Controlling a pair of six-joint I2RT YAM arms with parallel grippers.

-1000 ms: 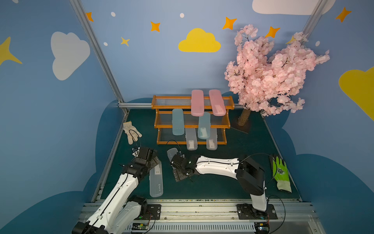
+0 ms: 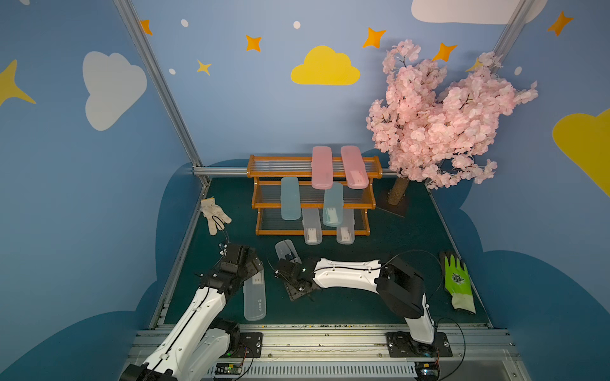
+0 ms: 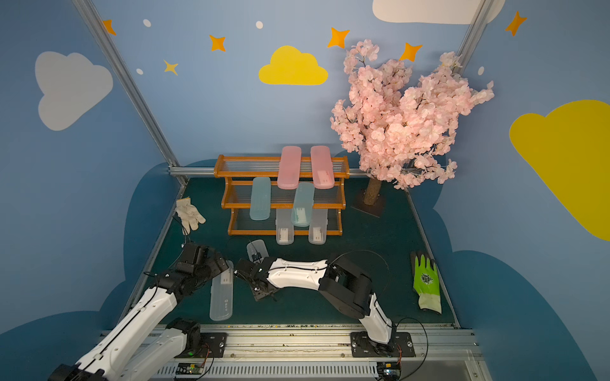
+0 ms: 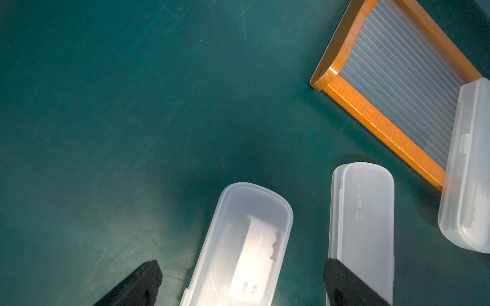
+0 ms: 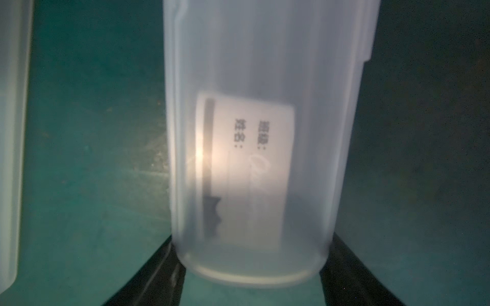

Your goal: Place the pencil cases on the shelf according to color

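Observation:
A three-tier wooden shelf [image 2: 257, 221] holds pink cases [image 2: 321, 166] on top, blue cases [image 2: 289, 198] in the middle and clear cases [image 2: 311, 225] at the bottom. My left gripper stands open above a clear case [image 2: 254, 298], nothing held. My right gripper has its fingers either side of the end of another clear case [image 5: 255, 61], which reaches toward the shelf; whether they grip it is unclear.
A pink blossom tree [image 2: 438, 120] stands back right. A white glove [image 2: 214, 214] lies at left, a green glove [image 2: 457, 285] at right. The two grippers are close together at the front middle.
My right gripper and arm have shifted slightly left, and more of the clear case beneath it shows. The left arm has moved only slightly.

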